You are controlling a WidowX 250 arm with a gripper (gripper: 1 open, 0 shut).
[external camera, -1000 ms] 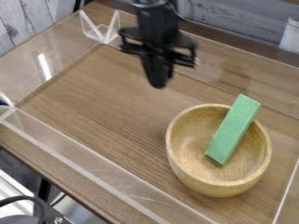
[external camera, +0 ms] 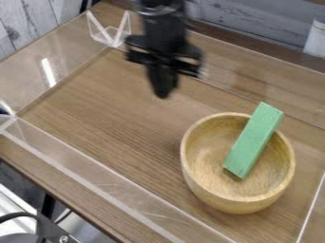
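A wooden bowl sits at the right front of the table, with a green block leaning inside it, its upper end over the back rim. My dark gripper hangs at the upper middle, above and to the left of the bowl. It is blurred, and I cannot make out its fingers clearly.
The wooden table is clear on the left and in the middle. A clear wire-like holder stands at the back left. Transparent edging runs along the left sides. A white object is at the back right corner.
The arm has moved slightly left. The bowl and green block look unchanged.
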